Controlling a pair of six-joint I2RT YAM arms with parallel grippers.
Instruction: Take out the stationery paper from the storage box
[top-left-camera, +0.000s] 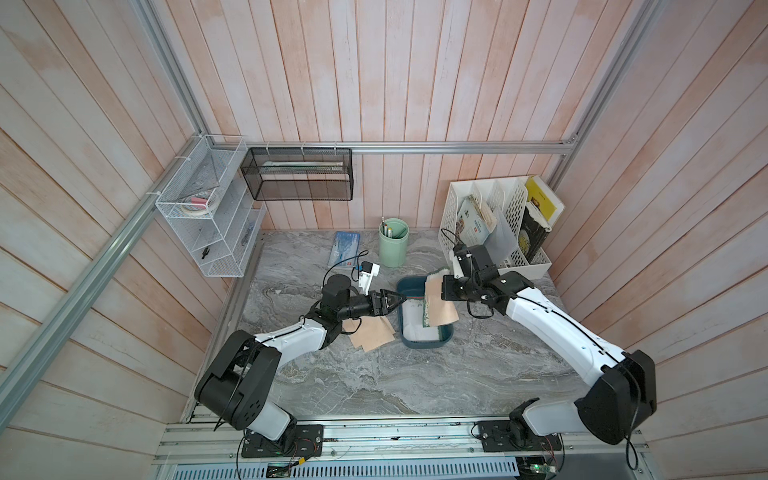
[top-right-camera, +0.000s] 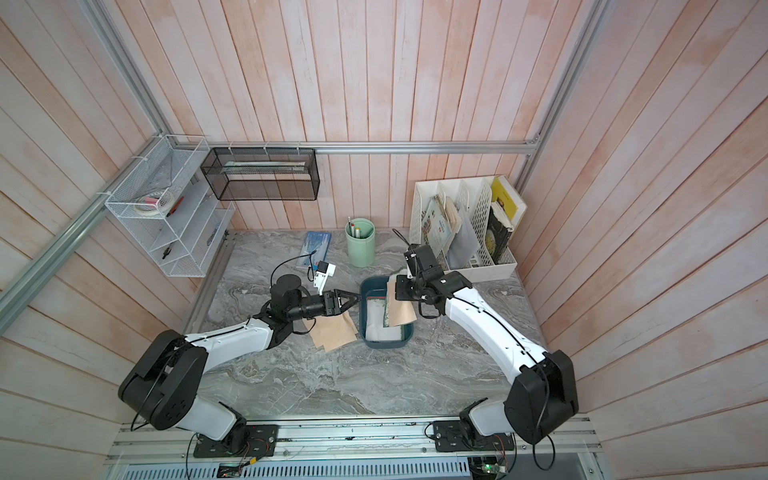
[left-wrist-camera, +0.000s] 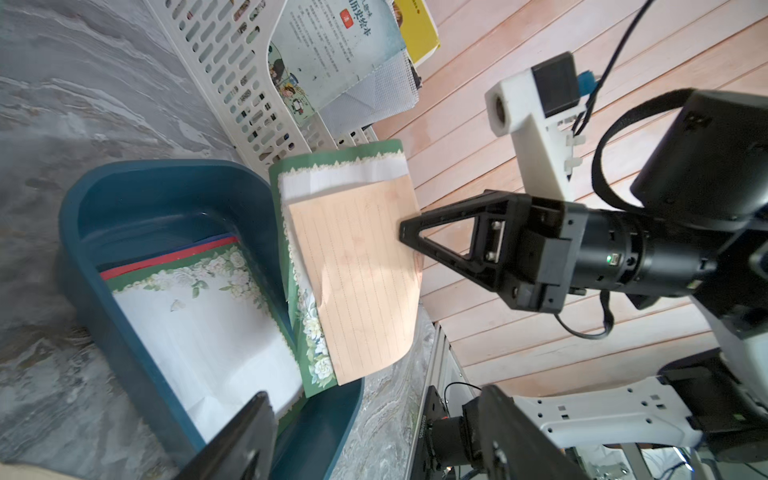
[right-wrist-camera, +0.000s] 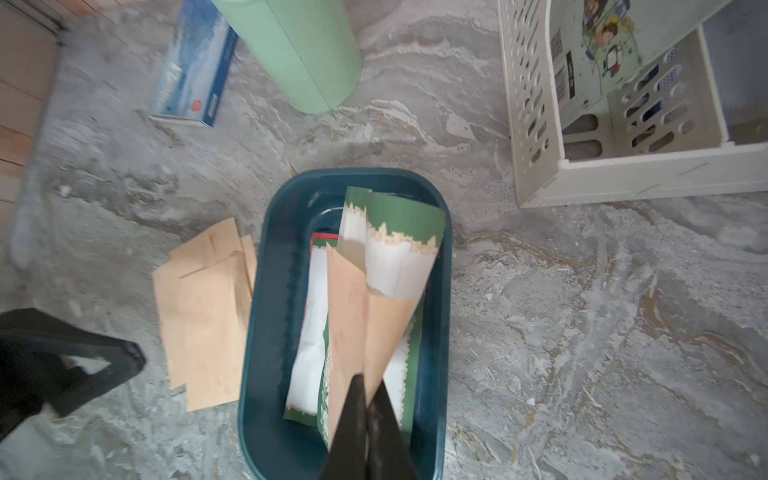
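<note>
The dark teal storage box (right-wrist-camera: 434, 336) stands mid-table, holding white green-bordered sheets (left-wrist-camera: 200, 328). My right gripper is shut on a small bundle of stationery paper, a lined tan sheet (left-wrist-camera: 356, 296) with green-bordered paper (right-wrist-camera: 404, 224) behind it, lifted over the box and bent at the grip. My left gripper (top-left-camera: 398, 299) stands open at the box's left, with nothing between its fingers. Several tan sheets (right-wrist-camera: 208, 320) lie on the table left of the box, partly under my left arm in the top views.
A green pen cup (top-left-camera: 393, 249) and blue packet (right-wrist-camera: 192, 72) stand behind the box. A white file rack (top-right-camera: 472, 272) with books is at back right. Wire shelves (top-right-camera: 160, 216) hang at left. The front table is clear.
</note>
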